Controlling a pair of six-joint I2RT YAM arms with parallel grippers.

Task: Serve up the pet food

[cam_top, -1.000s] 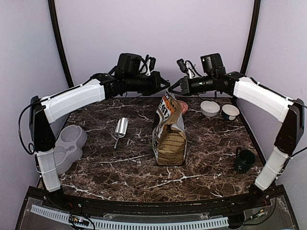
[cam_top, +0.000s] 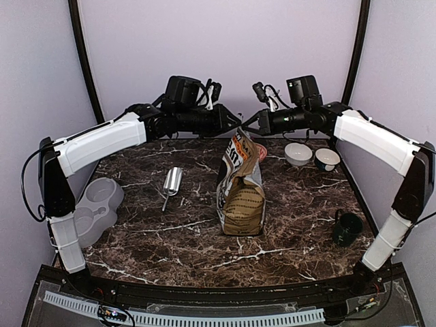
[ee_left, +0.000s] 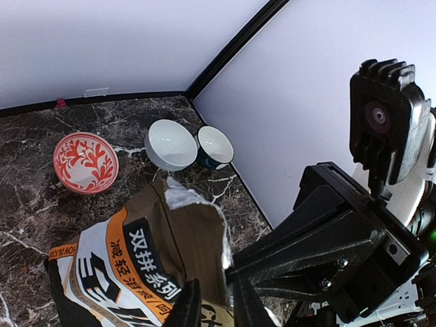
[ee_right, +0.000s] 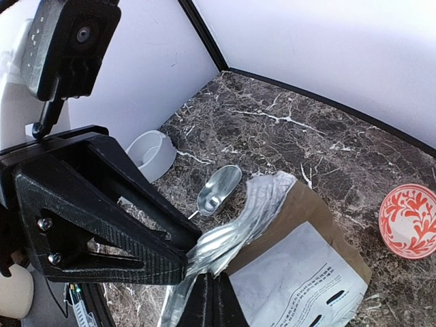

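Observation:
A tall brown pet food bag [cam_top: 242, 208] stands mid-table, its crinkled silver top edge [ee_right: 269, 194] raised between both grippers. My left gripper [cam_top: 237, 124] is at that top; its dark fingertips show at the bottom of the left wrist view, their spread hard to judge. My right gripper [cam_top: 248, 127] reaches the same top edge from the right, shut, its fingertips against the foil. A metal scoop [cam_top: 173, 181] lies left of the bag. A red-patterned bowl [ee_left: 84, 163] is behind the bag.
A white bowl [cam_top: 298, 154] and a white-and-dark bowl [cam_top: 327, 158] stand back right. A dark mug [cam_top: 347, 229] is front right, a grey divided feeder [cam_top: 99, 211] at the left. The front middle of the table is clear.
Very little differs in the top view; the arms at the bag's top have shifted only slightly, and the bag stands in place.

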